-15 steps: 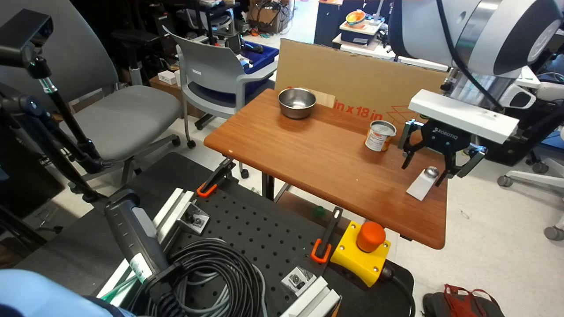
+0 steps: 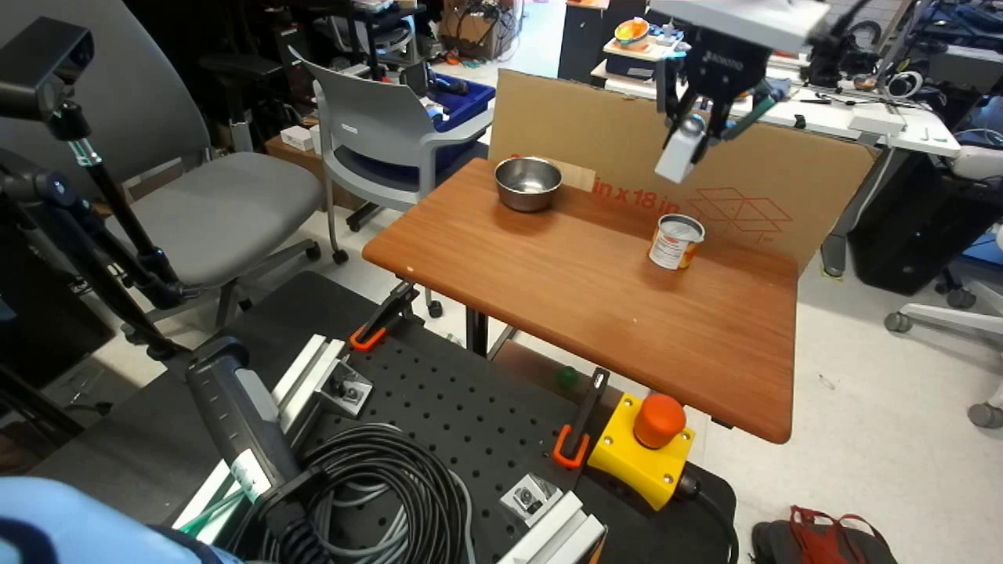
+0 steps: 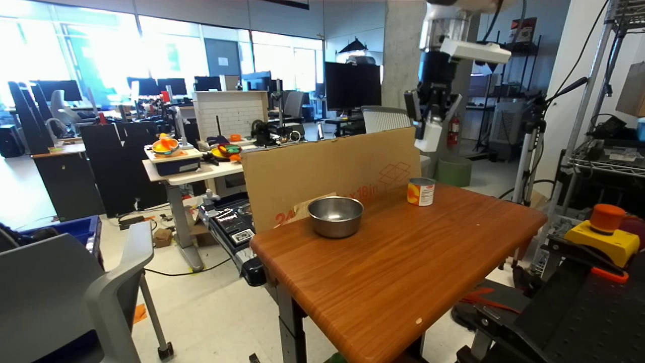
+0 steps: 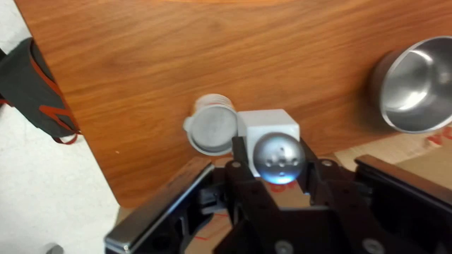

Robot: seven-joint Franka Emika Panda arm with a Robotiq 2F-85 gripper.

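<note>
A white salt shaker (image 4: 271,120) with a round silver top is pinched between the fingers of my gripper (image 2: 693,122), its white end pointing down. In exterior view 2 the shaker (image 3: 428,136) hangs in the air above the far part of the table, in front of the cardboard. Below it, apart from it, a can (image 2: 675,241) with an orange and white label stands upright on the table. The wrist view has the can (image 4: 213,129) just left of the shaker. A steel bowl (image 2: 527,183) sits at the table's far left and looks empty.
A cardboard sheet (image 3: 338,163) stands upright along the table's far edge, close to the can and bowl. The near and middle parts of the wooden table (image 2: 564,268) are bare. A yellow box with a red button (image 2: 659,420) stands off the near edge.
The shaker has left the right side of the table and is now up in my gripper, which has shut on it and moved up and back toward the cardboard. Can and bowl have not moved.
</note>
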